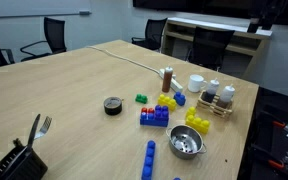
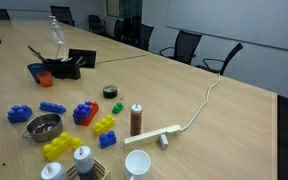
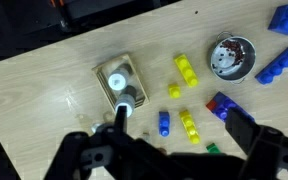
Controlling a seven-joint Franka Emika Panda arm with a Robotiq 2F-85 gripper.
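My open gripper hangs high above the table, and nothing shows between its fingers. Below it in the wrist view lie a blue brick [image 3: 164,123], a yellow brick [image 3: 189,125] and a small yellow brick [image 3: 174,90]. Farther up are a longer yellow brick [image 3: 186,70] and a metal pot [image 3: 232,57], which has something small and dark inside. A red and blue brick piece [image 3: 224,103] is partly hidden by the right finger. Two white-topped bottles stand in a wooden tray [image 3: 105,72] at the left.
A brown bottle [image 2: 136,120], white mug [image 2: 137,164] and power strip [image 2: 146,138] with a trailing cord stand near the bricks. A black tape roll [image 1: 113,106] lies farther off. The black utensil box [image 1: 20,163] is at the table's end. Much of the table [image 1: 74,85] is bare.
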